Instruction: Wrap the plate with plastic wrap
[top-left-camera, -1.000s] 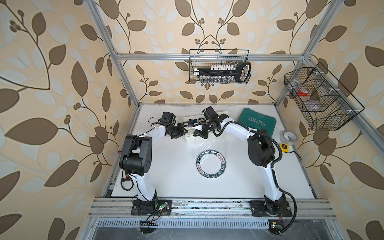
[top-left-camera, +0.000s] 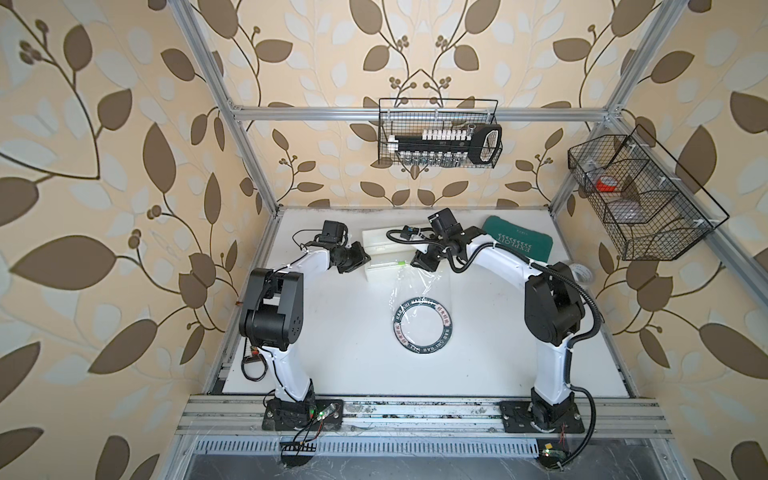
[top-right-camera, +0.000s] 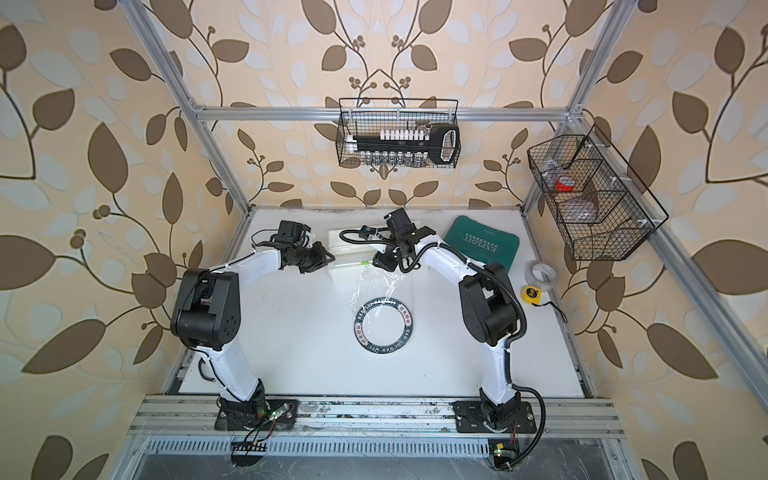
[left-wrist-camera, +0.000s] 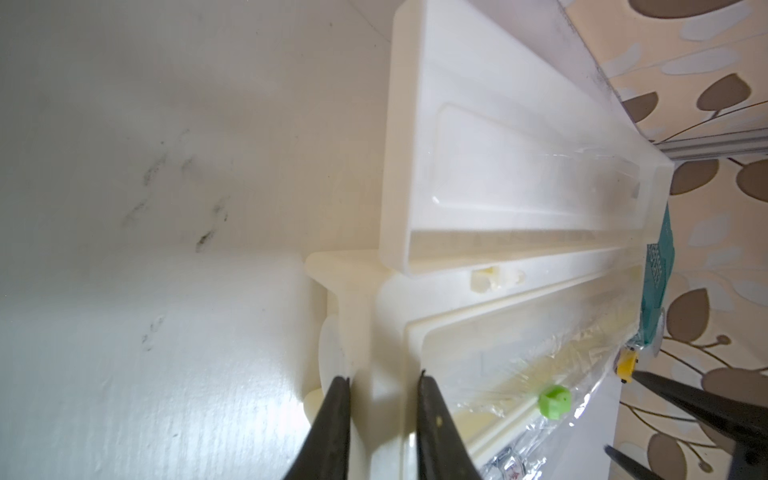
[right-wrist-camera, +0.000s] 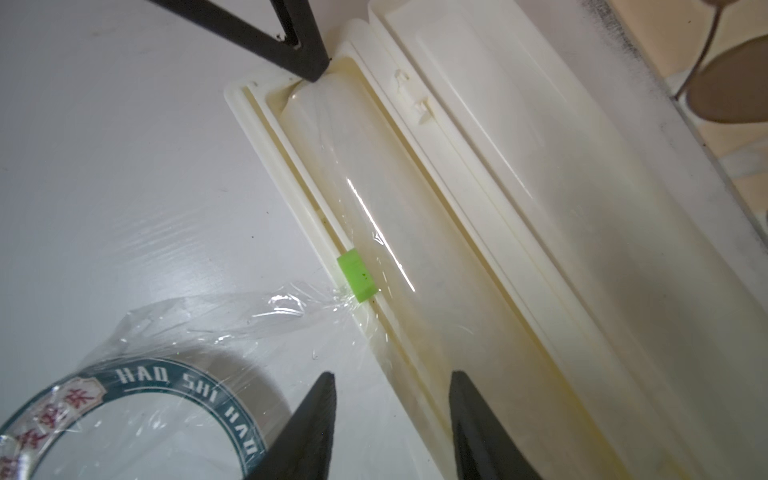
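Note:
The white plastic-wrap box (top-left-camera: 370, 240) lies lid-open at the back of the table, its roll (right-wrist-camera: 376, 224) showing inside. My left gripper is shut on the end wall of that box. My right gripper stands open over the box's front edge, nothing visible between its fingers. On that edge sits a green slider (right-wrist-camera: 357, 274), just ahead of the right fingers in the right wrist view. Clear film (right-wrist-camera: 240, 312) runs from the front edge over the plate (right-wrist-camera: 180, 380), which has a dark green lettered rim and lies flat in front of the box.
A green case (top-left-camera: 517, 238) lies at the back right. A roll of tape (top-right-camera: 541, 275) and a yellow tape measure (top-right-camera: 530, 295) are near the right edge. Wire baskets (top-left-camera: 438, 134) hang on the back wall. Bare table surrounds the plate at left and front.
My right gripper has moved right along the box over the last second. The plate is nearly still.

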